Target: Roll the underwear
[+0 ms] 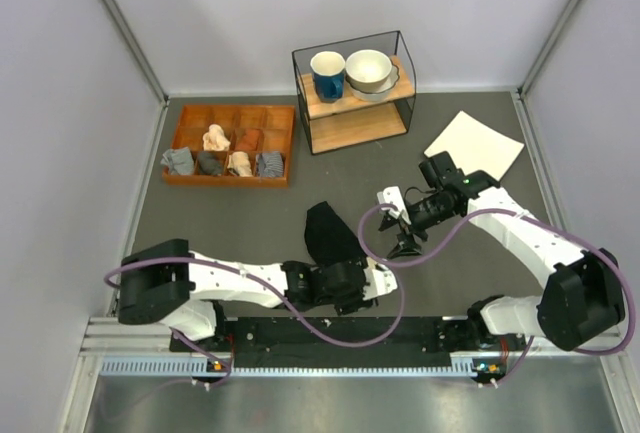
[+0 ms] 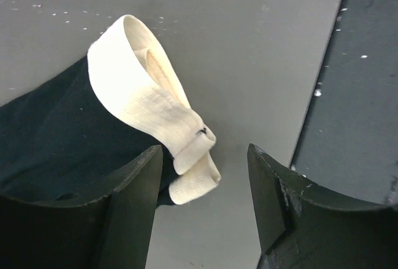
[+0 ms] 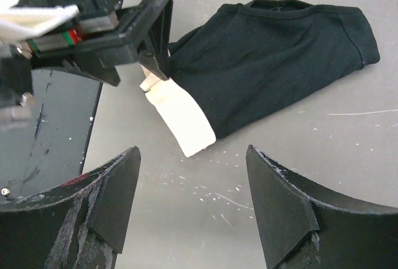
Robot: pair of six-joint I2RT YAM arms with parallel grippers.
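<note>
The underwear, a dark piece with a cream waistband, lies on the grey table. Its dark cloth (image 1: 330,233) shows beyond my left arm from above, while the arm hides most of the band end. In the left wrist view the cream band (image 2: 134,92) is folded over at its near corner. My left gripper stands open, that folded corner lying between its fingers in the picture. The right wrist view shows the whole dark body (image 3: 267,64) laid out flat. Empty and open, my right gripper hangs to the right of the cloth.
An orange divided box (image 1: 228,181) with several rolled garments stands at the back left. A black wire rack (image 1: 355,143) with a blue mug and bowls is at the back. A white square sheet (image 1: 475,143) lies back right. Bare table shows left of the underwear.
</note>
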